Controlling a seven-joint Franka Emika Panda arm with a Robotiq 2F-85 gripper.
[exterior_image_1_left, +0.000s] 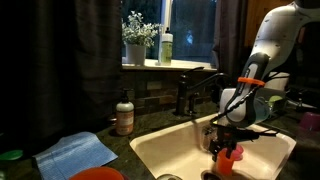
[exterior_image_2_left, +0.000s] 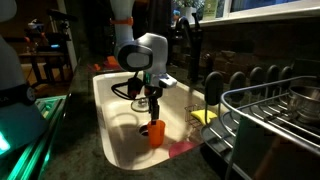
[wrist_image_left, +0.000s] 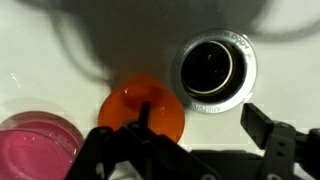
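Observation:
An orange cup (exterior_image_1_left: 225, 162) stands in the white sink; from above in the wrist view the same cup (wrist_image_left: 122, 108) shows its round opening. My gripper is open just over it, one finger (wrist_image_left: 144, 116) in front of the cup's opening and the other off to the right beyond its rim. Whether that left finger reaches inside or stays above cannot be told. Nothing is gripped between the fingers. A pink cup (wrist_image_left: 35, 150) is at the lower left of the wrist view, close beside the orange one.
The drain (wrist_image_left: 214, 70) lies to the right of the orange cup in the wrist view. A dark faucet (exterior_image_1_left: 182, 95) rises at the sink's back edge. Beside the sink are a dish rack (exterior_image_2_left: 270, 125), a soap bottle (exterior_image_1_left: 124, 115) and a blue cloth (exterior_image_1_left: 75, 156).

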